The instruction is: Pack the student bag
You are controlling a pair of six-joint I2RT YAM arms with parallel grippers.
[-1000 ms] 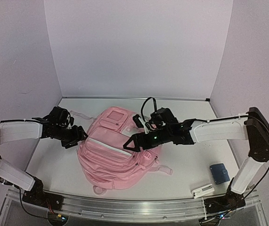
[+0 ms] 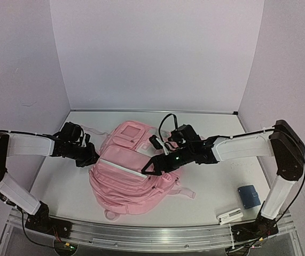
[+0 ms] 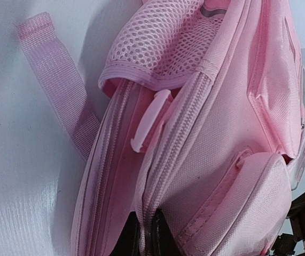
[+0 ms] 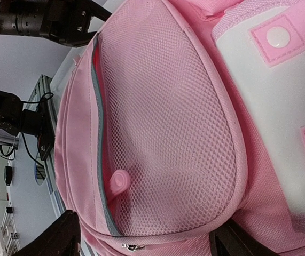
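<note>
The pink backpack lies on the table between my arms, its front facing up. At its left side my left gripper meets the bag's edge. In the left wrist view, the dark fingertips are closed together on the zipped edge of the bag. Over the front pocket, my right gripper has its fingers spread. In the right wrist view, one finger shows at either side of the bottom, with the pocket's mesh-lined opening and a pink zipper pull ahead of them.
A dark blue notebook-like item and a white box-like item lie at the front right of the table. A bag strap extends to the right. Bare table surrounds the bag, mostly on the right.
My right gripper shifted slightly lower over the front pocket. My left arm has moved slightly right and is still at the bag's edge.
</note>
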